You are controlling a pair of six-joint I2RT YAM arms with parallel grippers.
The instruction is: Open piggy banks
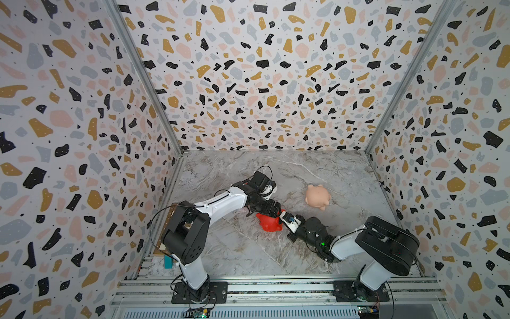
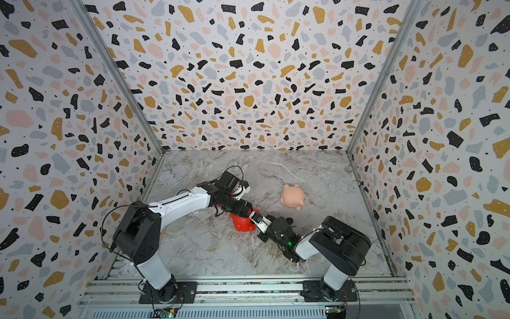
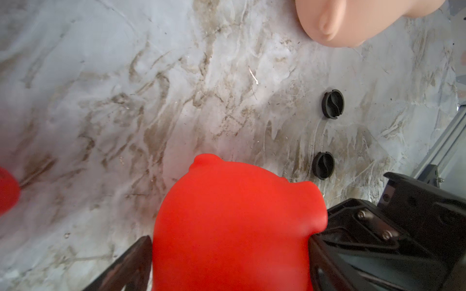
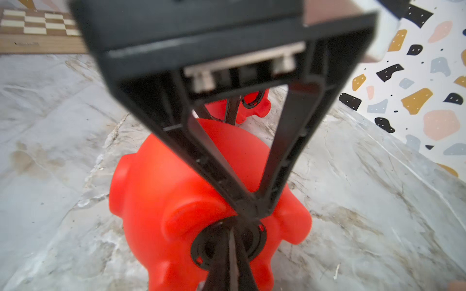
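Observation:
A red piggy bank (image 1: 270, 223) lies at the centre front with its black round plug (image 4: 203, 242) facing my right gripper, whose tips are shut at that plug. My left gripper is over the same bank from the left, open, its fingers either side of the red body. A second red bank (image 4: 259, 106) shows behind, partly hidden. A peach piggy bank (image 1: 317, 196) stands at the back right.
Two black plugs (image 3: 333, 103) lie loose on the marble table (image 1: 223, 244) near the banks. A checkered board (image 4: 43, 41) is at the left edge. The back of the table is otherwise clear.

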